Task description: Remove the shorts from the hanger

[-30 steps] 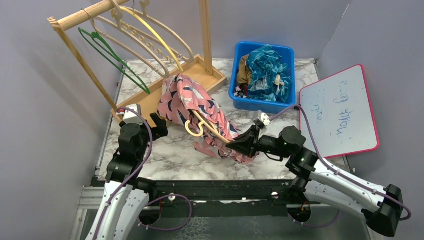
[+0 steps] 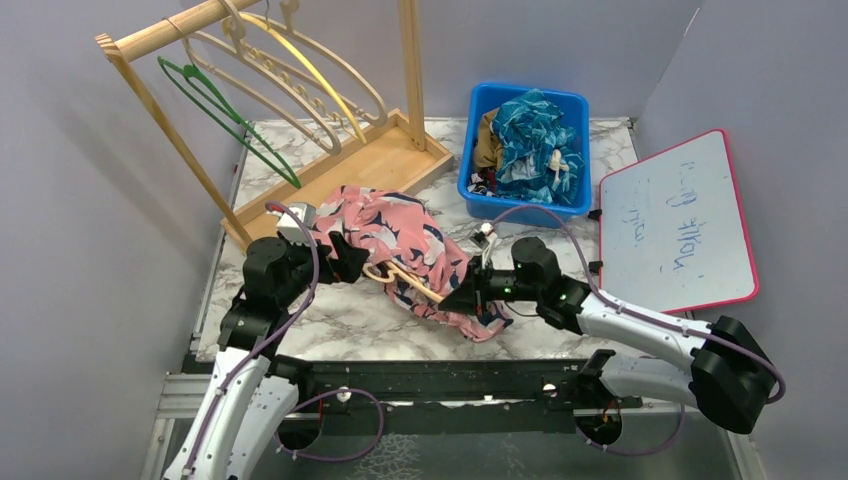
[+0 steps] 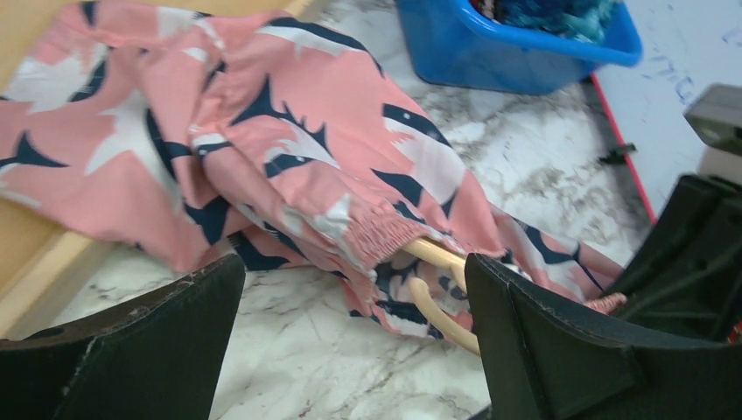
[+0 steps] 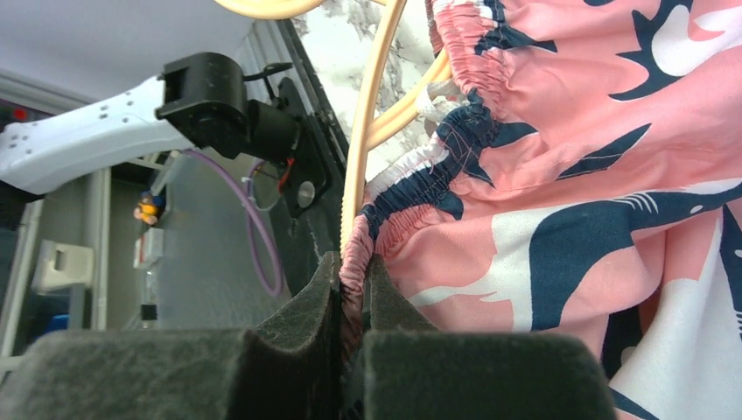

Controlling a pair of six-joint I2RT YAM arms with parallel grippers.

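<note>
The pink shorts (image 2: 400,235) with navy and white shapes lie crumpled in the table's middle, their waistband toward the front. From the waistband pokes a light wooden hanger (image 2: 416,284); its hook (image 3: 435,317) and one arm show in the left wrist view, while the rest is covered by cloth. My right gripper is shut on the gathered waistband corner, along with what looks like the hanger's end. Over the waistband's other side, my left gripper (image 2: 352,262) stands open. In its wrist view, shorts and hanger show beyond the spread fingers (image 3: 162,337), nothing clearly between them.
At the back left stands a wooden rack (image 2: 158,40) with several empty hangers, among them a green one (image 2: 225,112). A blue bin (image 2: 525,211) of clothes is at the back, a whiteboard (image 2: 680,225) to the right. Bare marble (image 2: 320,335) shows at the front left.
My left gripper has moved right, over the shorts' near left part. The right gripper has shifted left, carrying its held corner. The shorts have sunk lower and their far end has slumped.
</note>
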